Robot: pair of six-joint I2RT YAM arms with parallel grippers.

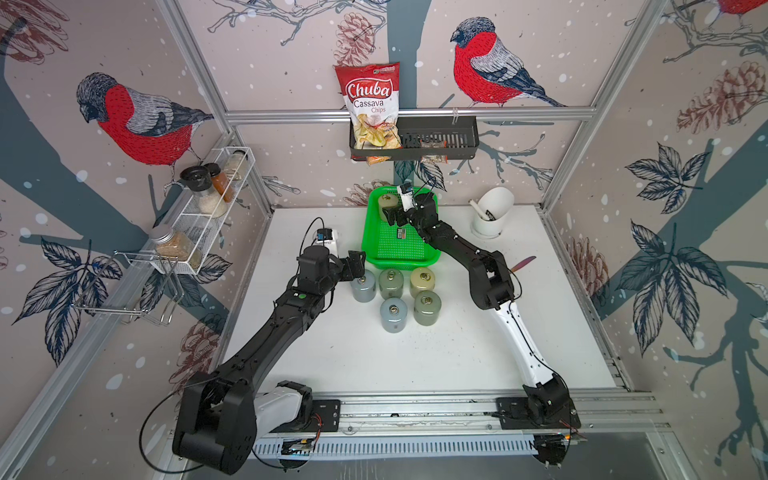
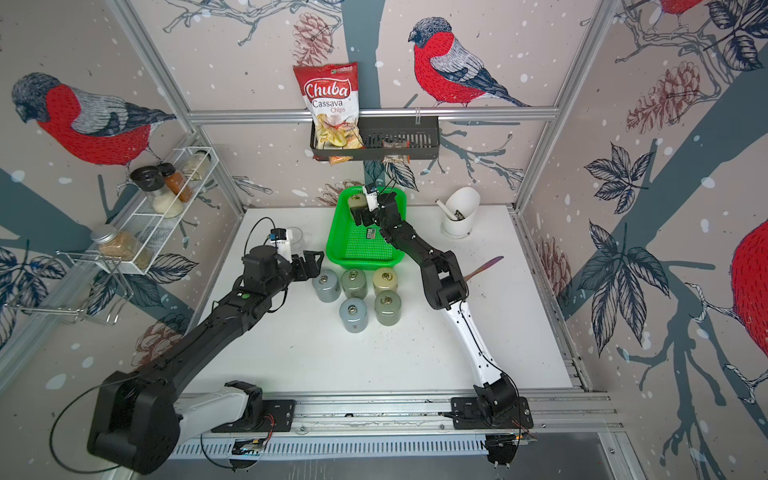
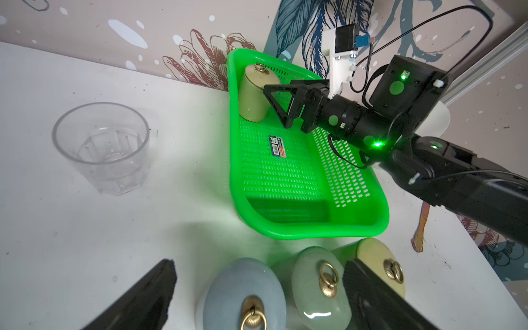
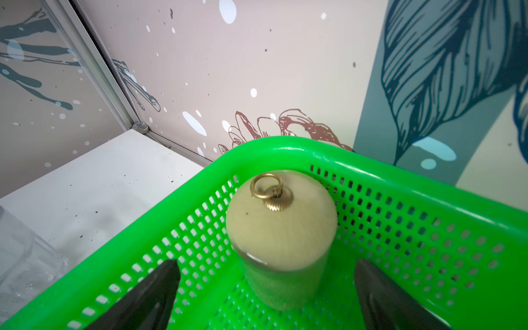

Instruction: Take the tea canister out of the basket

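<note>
A pale olive canister (image 4: 281,225) with a brass ring on its lid stands upright in the back left corner of the green basket (image 3: 236,165). My right gripper is open, reaching into the basket right at the canister, whose body sits between and just beyond its fingertips in the right wrist view; the top views partly hide it behind the gripper. My left gripper is open above the middle left of the table, near the grey-blue canister (image 3: 242,291) outside the basket, with nothing held.
Several canisters (image 1: 428,308) stand in front of the basket. A clear glass (image 3: 101,148) is left of it, a white mortar (image 1: 492,212) right of it, with a knife (image 1: 521,264) nearby. A rack (image 1: 196,216) and shelf (image 1: 436,136) hang on the walls. The front table is clear.
</note>
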